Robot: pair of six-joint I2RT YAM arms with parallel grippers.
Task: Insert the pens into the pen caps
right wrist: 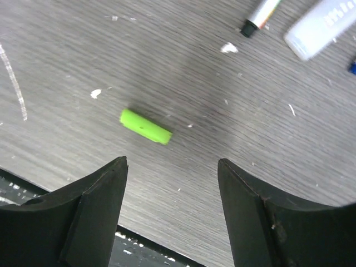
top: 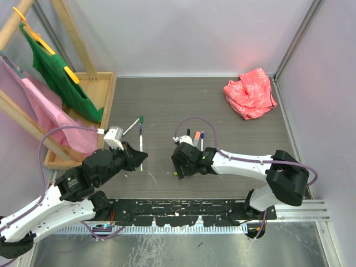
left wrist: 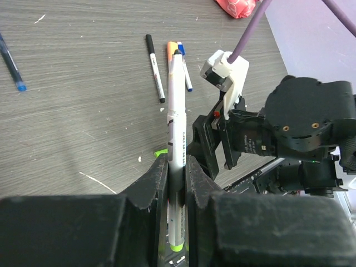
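My left gripper is shut on a white pen [left wrist: 177, 100], held lengthwise; its dark tip points away and its lime-green end lies near my palm. On the table a bright green cap [right wrist: 146, 127] lies on its side, apart from my right gripper. That gripper stands open above the tabletop, its fingers [right wrist: 103, 203] on either side of empty space, the cap a little beyond and left of the gap. In the top view the right gripper [top: 179, 167] mostly covers the cap.
Beyond the right gripper lie a black-capped pen [left wrist: 156, 67], an orange-capped marker [top: 197, 138] and a blue-capped pen [top: 202, 139]. A white pen [top: 131, 127] and a blue pen [left wrist: 12, 64] lie to the left. Pink cloth [top: 250, 94] is at back right.
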